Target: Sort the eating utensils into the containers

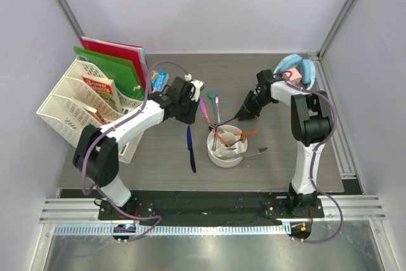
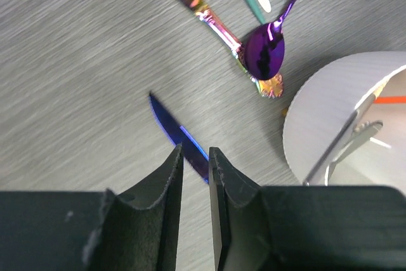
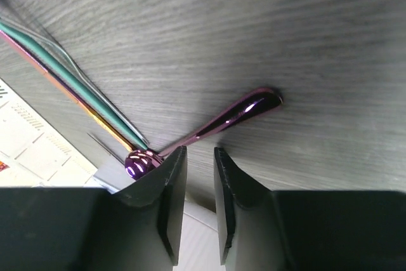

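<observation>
My left gripper is slightly open and empty, held above a dark blue knife [image 2: 172,118] that lies flat on the table. My right gripper also has a narrow gap, close to the handle of a purple spoon [image 3: 244,112]. That spoon shows no clear grip; its bowl [image 2: 264,54] rests over the end of a rainbow-coloured knife [image 2: 219,28]. A teal spoon [image 1: 212,96] and a silver utensil [image 1: 217,108] lie beside the knife. The round white container [image 1: 224,162] holds several utensils, among them orange-handled ones and a silver blade [image 1: 255,152].
A white compartment rack [image 1: 70,118] with books and folders occupies the left side. Blue headphones [image 1: 309,72] and a pink block [image 1: 292,75] sit at the back right. Bare table [image 1: 279,169] shows at the front right.
</observation>
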